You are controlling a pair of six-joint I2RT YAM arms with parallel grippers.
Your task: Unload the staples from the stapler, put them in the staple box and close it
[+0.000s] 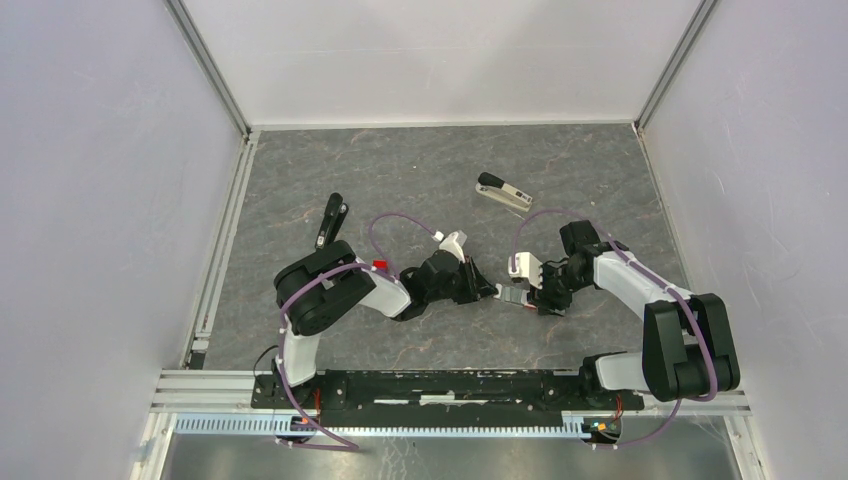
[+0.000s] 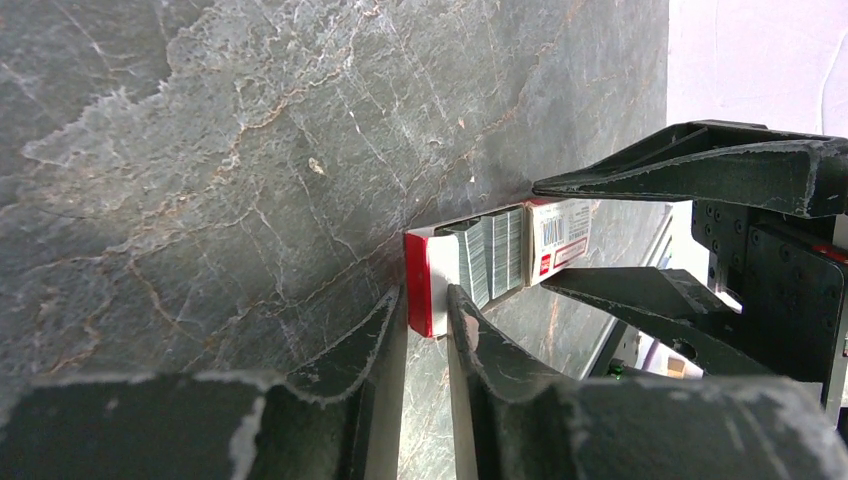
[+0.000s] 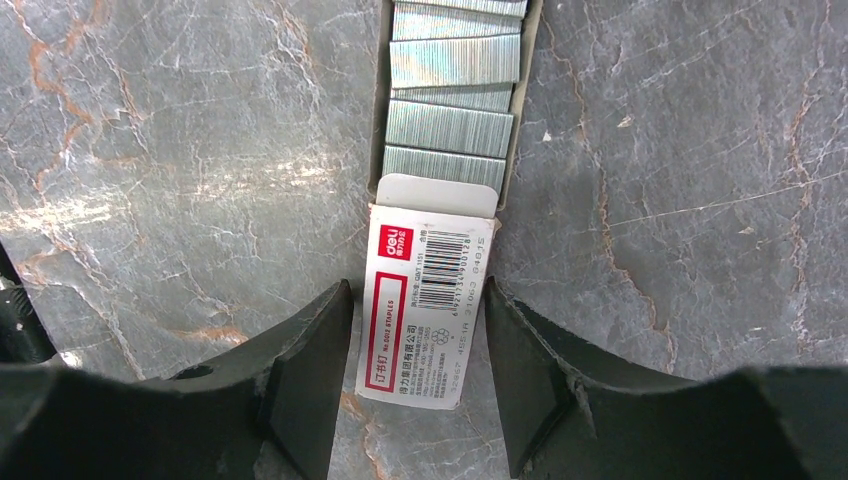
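Between my two grippers, flat on the grey table, lies an open staple box with a white-and-red labelled lid (image 3: pixel 425 310) and rows of silver staples (image 3: pixel 450 127) showing. My right gripper has a fingertip at each long side of the lid; whether both press on it is hard to tell. At the opposite end of the box my left gripper is partly open, its fingertips close to the white-and-red end flap (image 2: pixel 440 285). A stapler (image 1: pixel 505 190), cream with a black end, lies beyond the grippers, touched by neither.
A black elongated object (image 1: pixel 331 220) lies behind the left arm. Close to that arm is a small red item (image 1: pixel 379 265). The table's back and its front middle are bare, with walls on three sides.
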